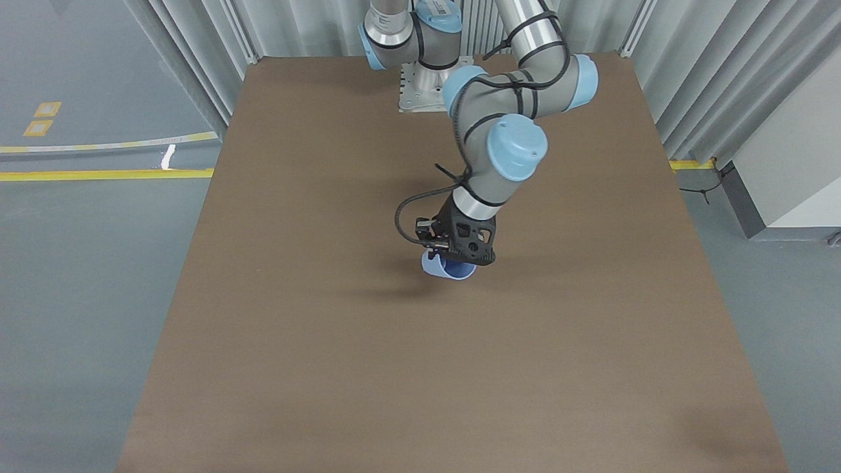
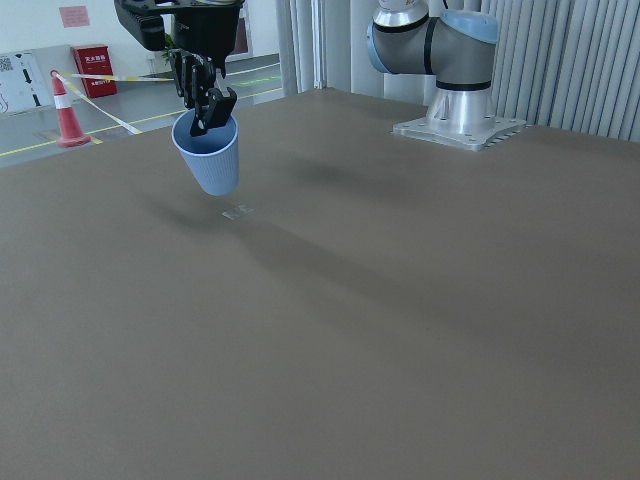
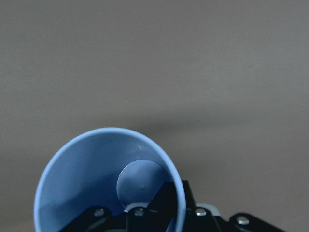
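A light blue ribbed cup (image 1: 438, 267) is held by my gripper (image 2: 208, 110) near the middle of the brown table (image 1: 331, 339). In the left view the cup (image 2: 208, 165) hangs above the surface, nearly upright and slightly tilted, its shadow below it. The gripper is shut on the cup's rim. In the wrist view I look down into the cup (image 3: 77, 174), with the dark fingers either side of its right wall. In the front view the gripper body hides part of the cup.
My own arm's base (image 2: 460, 125) stands at the back of the table. The rest of the tabletop is bare, apart from a small clear patch like tape (image 2: 237, 212) under the cup. Curtains and a white wall lie beyond the edges.
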